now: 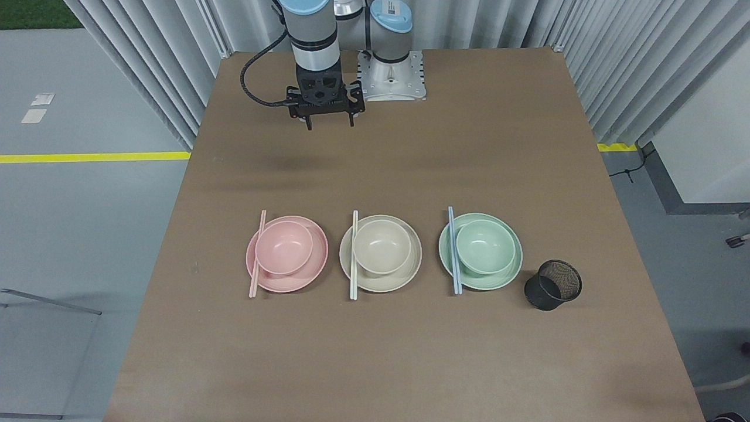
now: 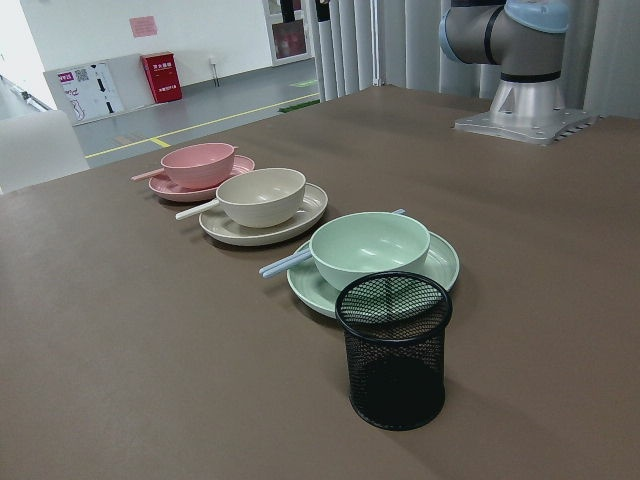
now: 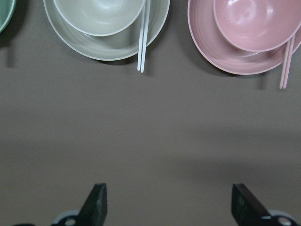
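Observation:
Three place settings stand in a row on the table: a pink bowl point(image 1: 284, 247) on a pink plate with pink chopsticks point(image 1: 254, 278), a cream bowl point(image 1: 382, 246) on a cream plate with white chopsticks point(image 1: 354, 278), and a mint bowl point(image 1: 485, 246) on a mint plate with light blue chopsticks point(image 1: 454, 260). A black mesh cup point(image 2: 393, 380) stands beside the mint setting. My gripper is open and empty above the bare table, behind the settings; in the front view it hangs at the back of the table point(image 1: 379, 351).
The robot base point(image 1: 390, 81) sits at the back edge. The table is clear between it and the row of settings, and also along the front and left side. Curtains hang behind and beside the table.

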